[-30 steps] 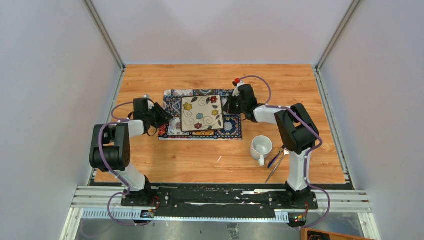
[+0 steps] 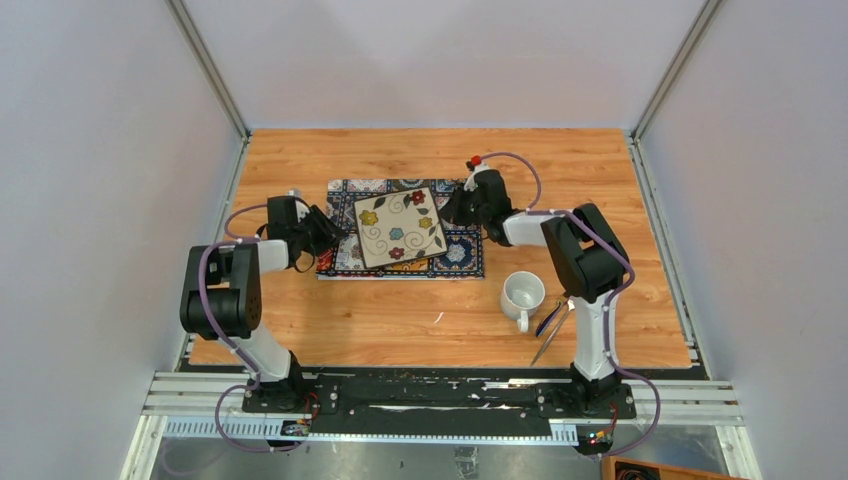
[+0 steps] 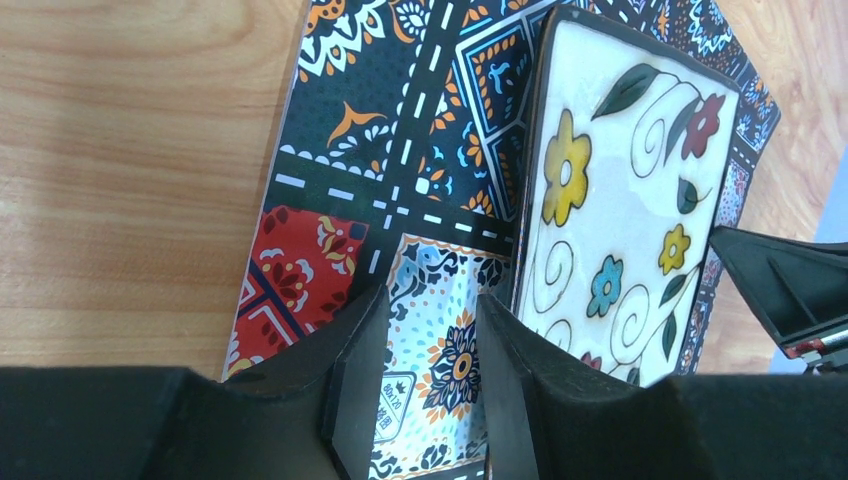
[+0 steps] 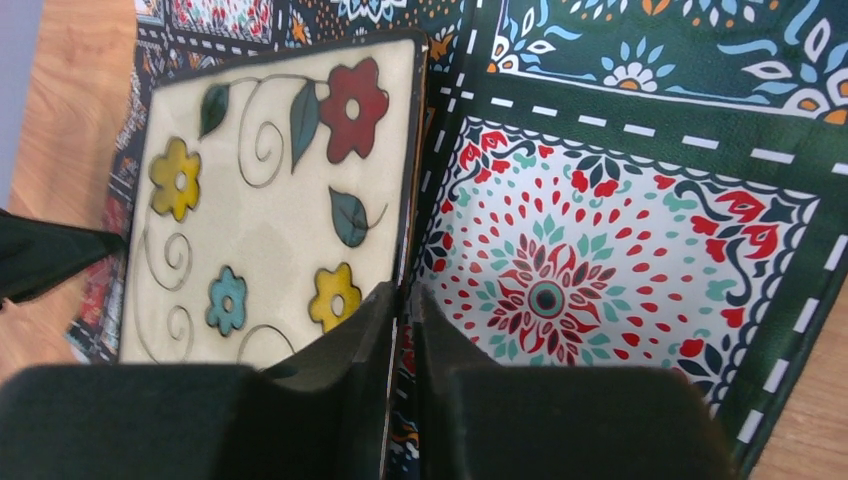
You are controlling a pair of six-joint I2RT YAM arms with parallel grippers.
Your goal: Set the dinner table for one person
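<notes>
The square cream plate (image 2: 403,230) with flowers lies on the patterned placemat (image 2: 340,258), turned slightly against it. Off the plate's left side is my left gripper (image 2: 340,234). A gap shows between its fingers, with bare placemat below and nothing held. My right gripper (image 2: 449,211) is low at the plate's upper right side. In the right wrist view its fingers (image 4: 377,325) stand narrowly apart, right at the plate's dark edge; whether the edge is between them is unclear. A white mug (image 2: 522,293) stands upright to the right, its handle toward the front.
Near the mug lie a knife-like utensil (image 2: 551,336) and a blue-handled one (image 2: 547,319), close beside the right arm. A small white scrap (image 2: 438,317) is on the wooden table (image 2: 400,340). Free room lies along the table's back and front middle.
The plate has shifted a little left and turned, its upper edge tilting up at the right. My right gripper moved slightly left with it. The left arm has moved slightly to the right.
</notes>
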